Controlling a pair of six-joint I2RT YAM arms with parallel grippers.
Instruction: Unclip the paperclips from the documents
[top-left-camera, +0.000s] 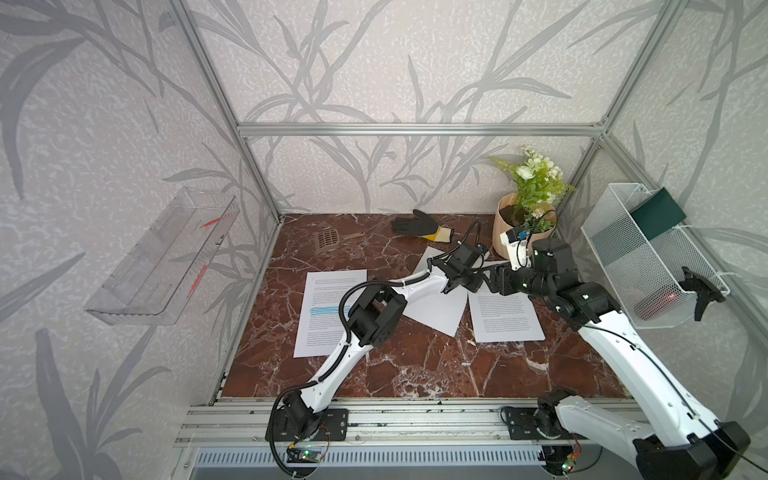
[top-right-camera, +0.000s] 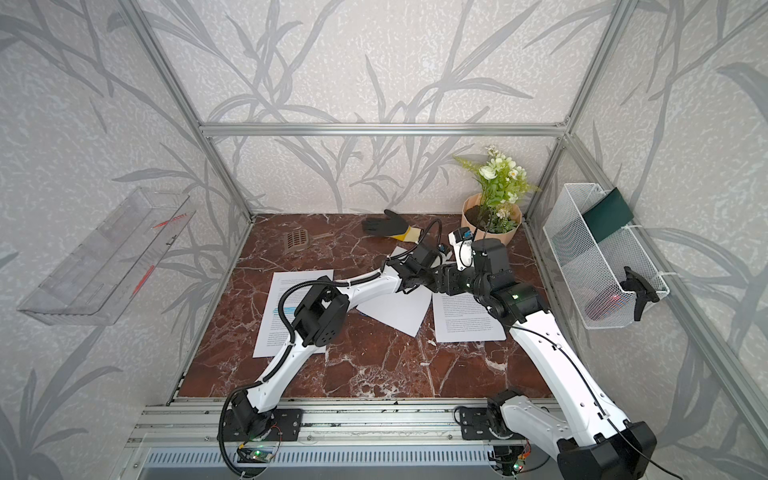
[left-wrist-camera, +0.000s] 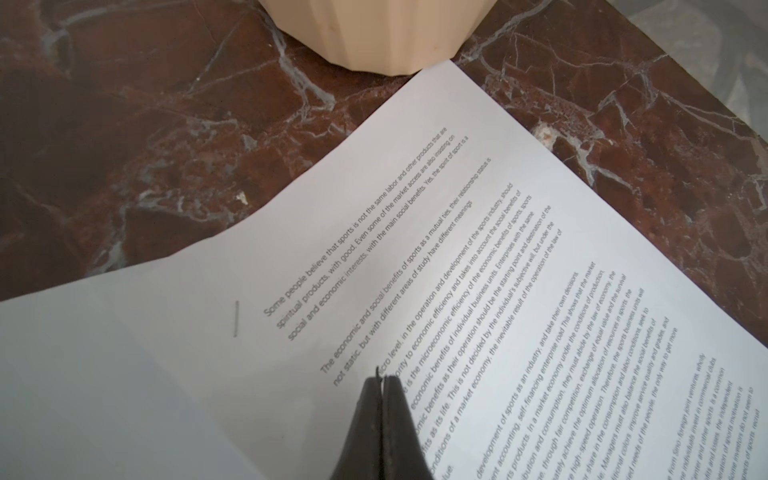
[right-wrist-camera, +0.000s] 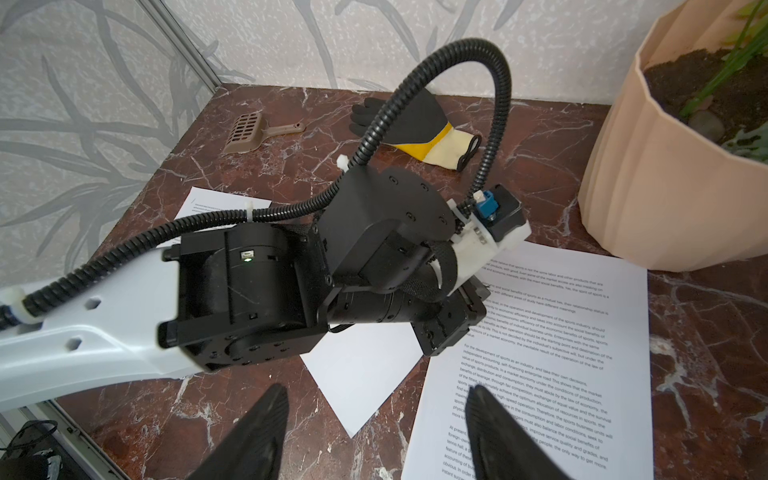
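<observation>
In the left wrist view a small thin staple-like clip (left-wrist-camera: 237, 318) lies on the margin of the right document (left-wrist-camera: 512, 320), near its upper left corner. My left gripper is shut with its tips together and nothing between them; the clip is apart from them, up and to the left. A blank white sheet (top-left-camera: 436, 312) lies to the left of the right document, partly under my left arm. Farther left is another document (top-left-camera: 324, 320) with a blue highlighted line. My right gripper stands open and empty, its fingers framing bare table and paper edges.
A flower pot (right-wrist-camera: 680, 176) stands at the right document's top edge. Toward the back lie a black and yellow glove (top-left-camera: 421, 226) and a brown scoop (top-left-camera: 328, 240). A clear tray (top-left-camera: 164, 256) and a white mesh basket (top-left-camera: 652, 256) flank the table. The front tabletop is clear.
</observation>
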